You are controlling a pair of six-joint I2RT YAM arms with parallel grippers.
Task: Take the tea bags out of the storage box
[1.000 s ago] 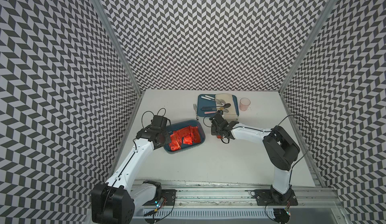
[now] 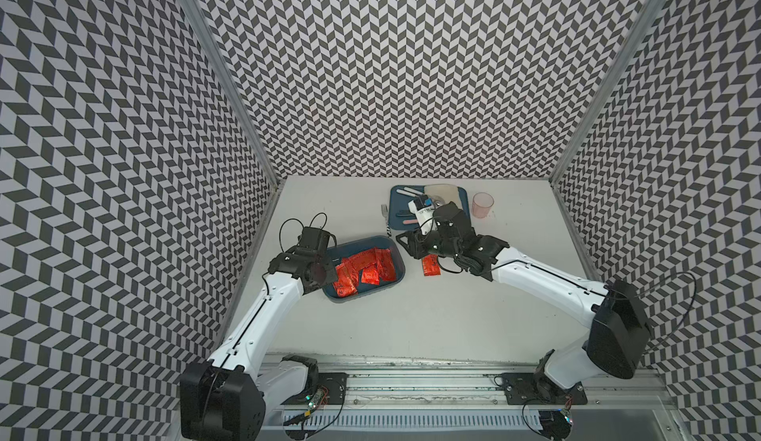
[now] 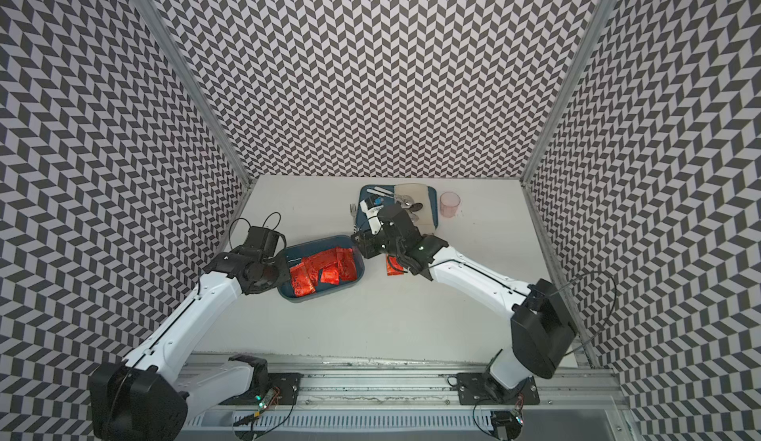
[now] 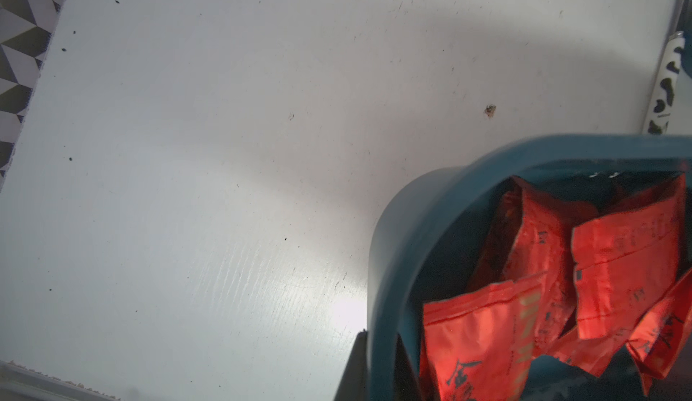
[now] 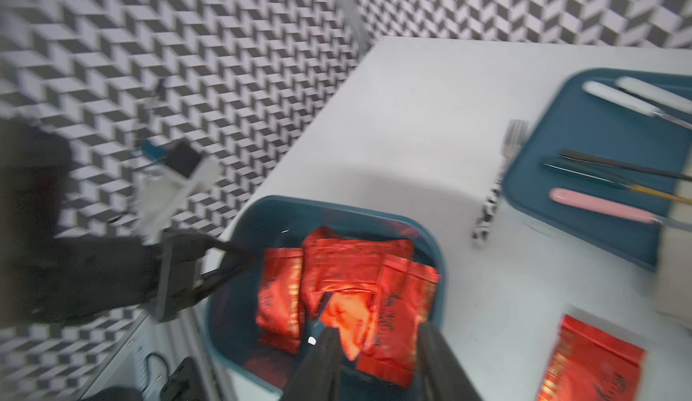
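Note:
A blue storage box holds several red foil tea bags. At its left end my left gripper is shut, its tips straddling or against the rim, seen at the bottom of the left wrist view. My right gripper is raised right of the box, fingers apart and blurred, with nothing seen between them. A single tea bag lies on the table right of the box, below the right gripper.
Behind, a blue tray holds cutlery and a beige cloth, with a fork beside it. A pink glass stands to its right. The front of the table is clear.
My right gripper has risen from the loose tea bag and shifted toward the box, uncovering that bag. The left arm has not visibly moved.

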